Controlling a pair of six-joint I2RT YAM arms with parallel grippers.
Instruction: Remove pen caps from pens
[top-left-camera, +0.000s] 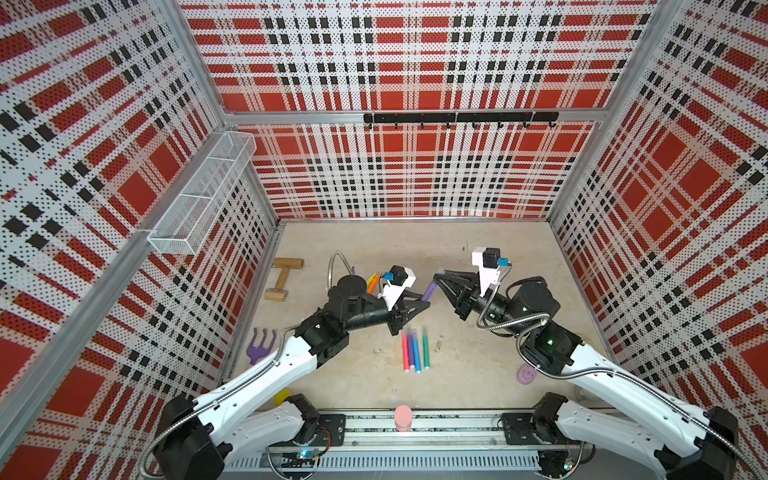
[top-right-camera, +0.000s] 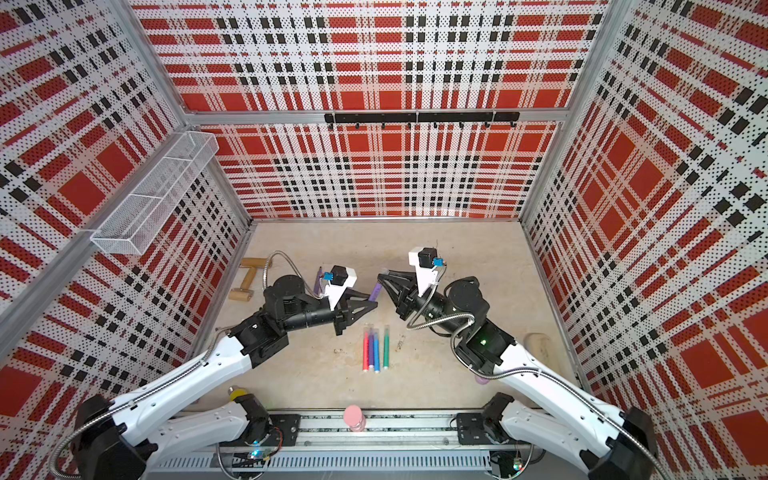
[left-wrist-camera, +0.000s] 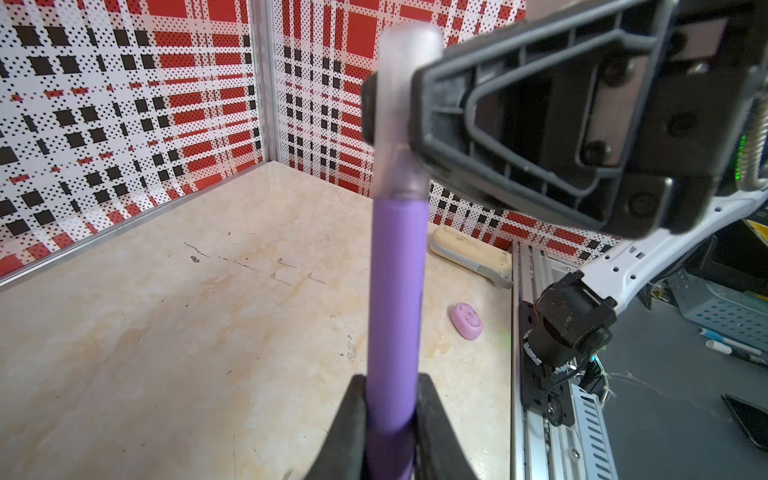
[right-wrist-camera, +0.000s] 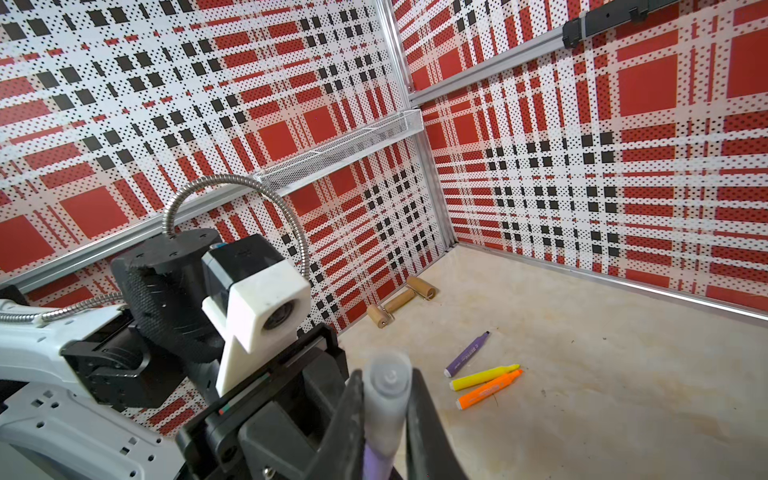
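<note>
A purple pen (left-wrist-camera: 395, 296) stands nearly upright between the two arms, above the table. My left gripper is shut on its purple barrel near the lower end. At the top, a clear whitish cap (left-wrist-camera: 397, 112) covers the pen's end, and my right gripper is shut on it. Cap and barrel still meet in the left wrist view, with no gap showing. On the table a red pen (top-left-camera: 405, 352), a blue pen (top-left-camera: 416, 356) and a green pen (top-left-camera: 425, 352) lie side by side with a purple one, their ends clear.
An uncapped purple pen (right-wrist-camera: 467, 353), a yellow pen (right-wrist-camera: 485, 377) and an orange pen (right-wrist-camera: 489, 389) lie behind the left arm. A wooden roller (top-left-camera: 283, 278) lies at the left, a purple fork tool (top-left-camera: 261, 346) nearer the front. The back right of the table is clear.
</note>
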